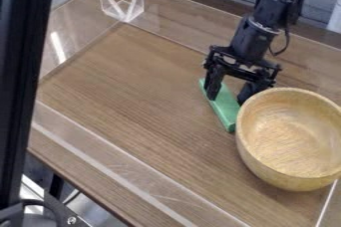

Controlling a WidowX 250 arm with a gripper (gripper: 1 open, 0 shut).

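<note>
The black arm's gripper is lowered over a flat green object on the wooden table. Its dark fingers sit at the upper end of the green object, and whether they are open or shut on it is unclear. A large pale tan bowl stands at the right, just beside the green object and the gripper.
The wooden table has a broad clear area at the left and front. A white wire-like holder stands at the back left. A dark vertical post fills the left edge.
</note>
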